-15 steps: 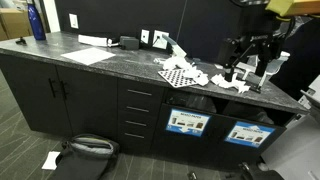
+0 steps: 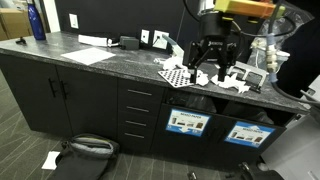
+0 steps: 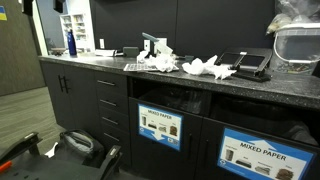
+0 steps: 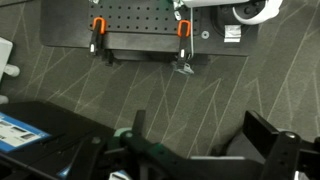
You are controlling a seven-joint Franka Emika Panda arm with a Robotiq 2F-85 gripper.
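My gripper (image 2: 208, 74) hangs over the floor in front of the dark counter in the first exterior view. From the wrist, the gripper has its dark fingers spread wide, with only grey floor tiles between them. Crumpled white paper (image 2: 235, 83) lies on the countertop near the arm; the second exterior view shows crumpled paper (image 3: 208, 68) close to the counter's front edge. A white perforated sheet (image 2: 178, 77) is beside it.
Below the counter are two openings with "mixed paper" signs (image 3: 160, 123). A dark bag (image 2: 88, 156) sits on the floor. A flat white sheet (image 2: 88, 56) and a blue bottle (image 2: 35, 20) are farther left. A clear container (image 3: 295, 45) stands at the right end.
The things on the counter look unmoved.
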